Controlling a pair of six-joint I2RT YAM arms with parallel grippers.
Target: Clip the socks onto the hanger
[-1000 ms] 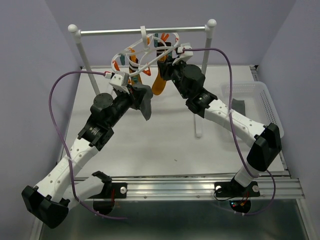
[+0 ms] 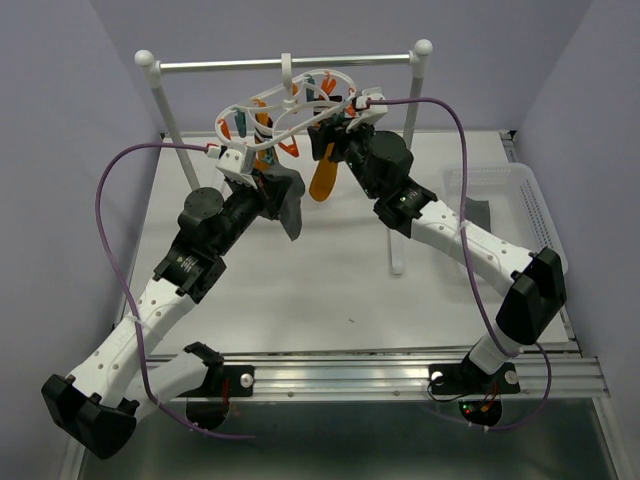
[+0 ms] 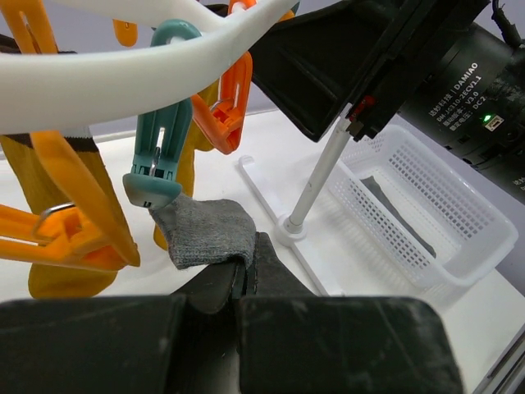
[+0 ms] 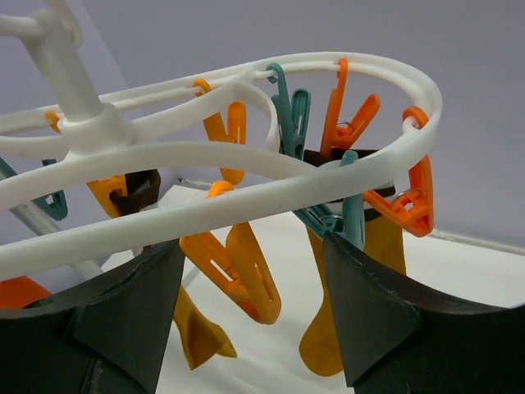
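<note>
The white round hanger [image 2: 284,108] with orange and teal clips hangs from a frame, with mustard socks [image 2: 323,176] clipped to it. My left gripper is shut on a grey sock [image 3: 209,230], whose tip lies just below a teal clip [image 3: 160,144]. My right gripper is part open around the lower edge of the hanger's ring in the top view; in the right wrist view an orange clip [image 4: 250,275] sits between its fingers, with no visible contact.
A white basket [image 2: 512,225] holding another grey sock [image 2: 478,215] stands on the right of the table. The frame's posts [image 2: 165,110] flank both arms. The middle of the table is clear.
The hanger and the mustard sock near my right gripper have shifted slightly. Both arms are almost still.
</note>
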